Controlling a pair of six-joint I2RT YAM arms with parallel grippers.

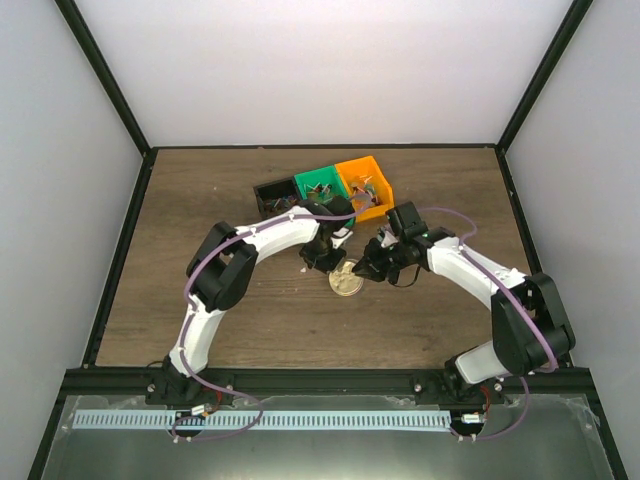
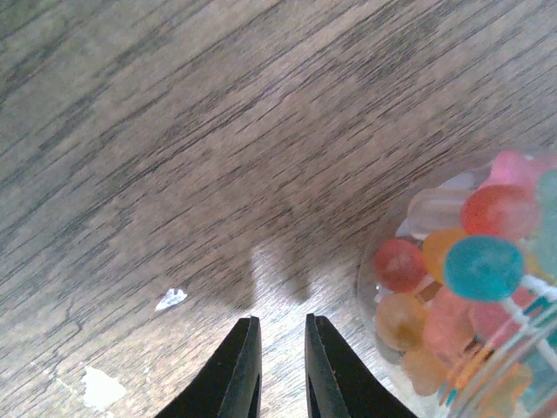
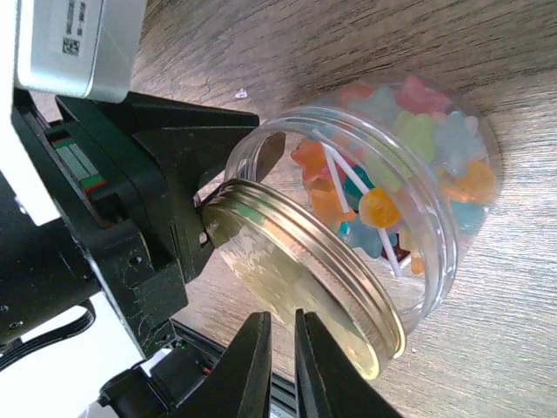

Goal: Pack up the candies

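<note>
A clear jar of colourful star-shaped candies and lollipops stands between my grippers, and its candies (image 2: 483, 270) fill the right side of the left wrist view. The gold-rimmed lid (image 3: 309, 261) is tilted across part of the jar's mouth, leaving the rest open. From above, the round lid (image 1: 346, 281) shows under both hands. My left gripper is shut beside the jar, close to the rim and the lid's edge; whether something sits deeper in its fingers is hidden. My right gripper is shut, its fingertips near the lid's lower edge and nothing visible between them.
Behind the hands stand a black bin (image 1: 262, 203), a green bin (image 1: 325, 172) and an orange bin (image 1: 352, 166), holding small wrapped-looking pieces. White scraps (image 2: 103, 389) lie on the wood. The table is clear to the left and in front.
</note>
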